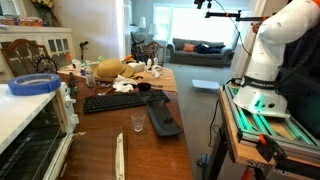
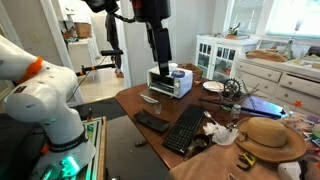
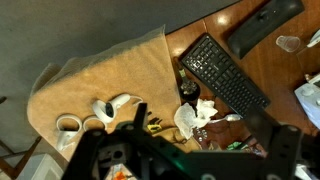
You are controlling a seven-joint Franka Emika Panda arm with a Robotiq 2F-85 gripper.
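Observation:
My gripper [image 2: 138,66] hangs high above the table, its dark fingers spread well apart. In the wrist view the gripper stands open with nothing held. Far below it lies a black keyboard [image 3: 222,70], with a black tray-like object [image 3: 265,25] beyond one end. Exterior view 1 shows the keyboard [image 1: 125,101] across the table and the black object [image 1: 163,117] at its right. A clear glass [image 1: 138,122] stands left of that object. The tan hat [image 2: 268,131] rests among small items at the table's far side.
A brown cloth [image 3: 105,75] covers part of the table, with white controllers [image 3: 118,103] on it. A white oven [image 1: 30,125] carrying a blue ring [image 1: 36,83] lines the left side. A pale stick [image 1: 119,157] lies near the front. Bare wood surrounds the glass.

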